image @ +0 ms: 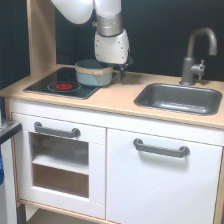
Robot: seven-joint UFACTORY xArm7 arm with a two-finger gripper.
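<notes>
A blue-grey pot [94, 75] with a brownish band is over the right part of the black cooktop [50, 86], by its edge with the wooden counter. Whether its base touches the surface is hard to make out. My arm reaches down from the top, and its dark gripper [121, 71] is at the pot's right side, close against it. The fingers are small and dark against the dark wall, so how the fingers stand does not show.
To the right, a grey sink [180, 98] is set into the wooden counter [126, 92], with a tall faucet [195, 57] behind it. Bare counter lies between cooktop and sink. Below are an oven door [70, 132] and a white cabinet door [160, 180], both with grey handles.
</notes>
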